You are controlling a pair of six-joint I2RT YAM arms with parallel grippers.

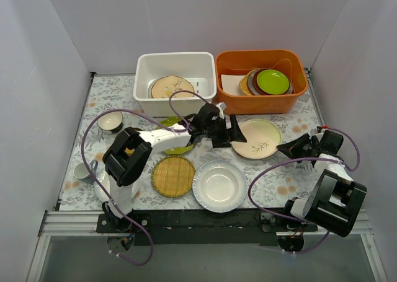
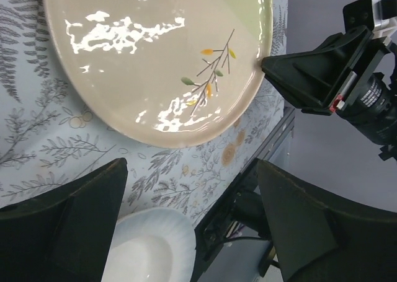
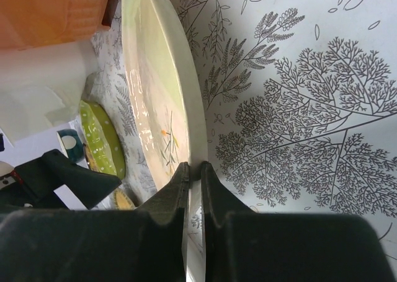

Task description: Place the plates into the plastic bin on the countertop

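A cream and pale green plate with a twig print [image 1: 257,136] is tilted, its right rim pinched by my right gripper [image 1: 279,148]. In the right wrist view, the fingers of the right gripper meet on either side of that rim. My left gripper [image 1: 232,132] is at the plate's left edge, its fingers wide apart with nothing between them. From the left wrist, the plate [image 2: 149,59] lies beyond the fingers [image 2: 90,214]. The orange bin [image 1: 251,104] at the back right holds several plates, a green one on top. A white bin [image 1: 175,110] beside it contains a similar twig-print plate.
On the counter are a white plate [image 1: 219,187], a yellow woven-look plate [image 1: 173,176] and a green plate [image 1: 180,150] partly under the left arm. A bowl [image 1: 110,122] and a mug [image 1: 82,172] stand at the left. Purple cables loop over both arms.
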